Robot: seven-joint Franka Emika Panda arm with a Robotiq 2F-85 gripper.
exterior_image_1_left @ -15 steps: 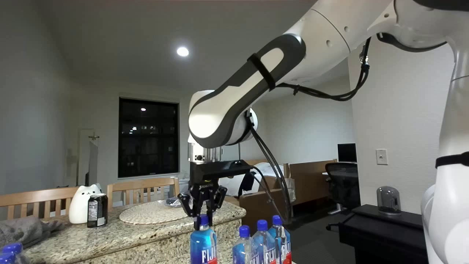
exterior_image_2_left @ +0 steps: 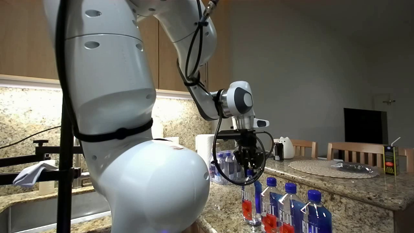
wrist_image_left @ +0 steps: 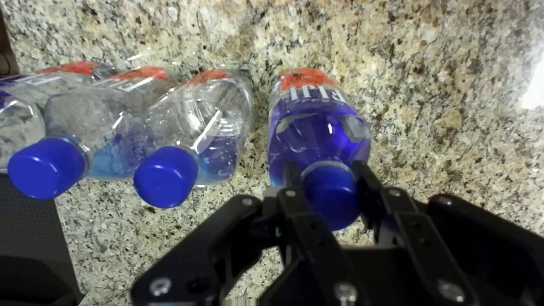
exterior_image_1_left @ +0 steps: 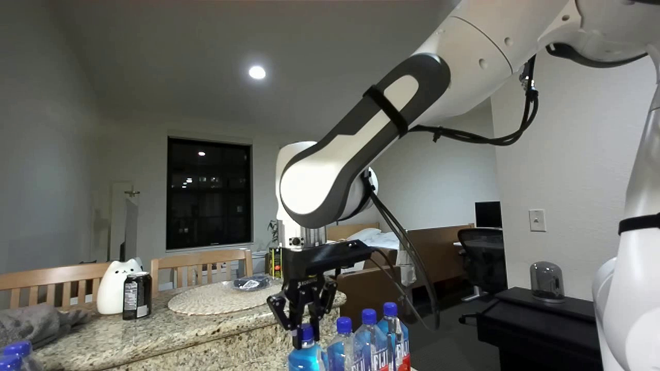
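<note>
A FIJI water bottle (wrist_image_left: 318,130) stands upright at one end of a row of similar bottles, my gripper shut on its blue cap (wrist_image_left: 334,199). One finger lies on each side of the cap. In exterior view 1 the gripper (exterior_image_1_left: 303,331) points straight down over this bottle (exterior_image_1_left: 306,357), whose lower part is cut off by the frame. A narrow strip of counter separates it from the nearest neighbouring bottle (wrist_image_left: 204,117). In exterior view 2 the held bottle (exterior_image_2_left: 251,200) is at the left end of the row, partly behind a cable loop; whether its base touches the counter is hard to tell.
Speckled granite counter (wrist_image_left: 449,92) is clear on the held bottle's other side. More bottles (exterior_image_2_left: 226,167) are grouped farther back. On the raised ledge are a dark can (exterior_image_1_left: 136,296), a white cat figure (exterior_image_1_left: 114,290) and a woven mat (exterior_image_1_left: 213,300).
My gripper and the bottle in it have come down and shifted right in exterior view 1, closer to the other bottles. Those bottles have not moved.
</note>
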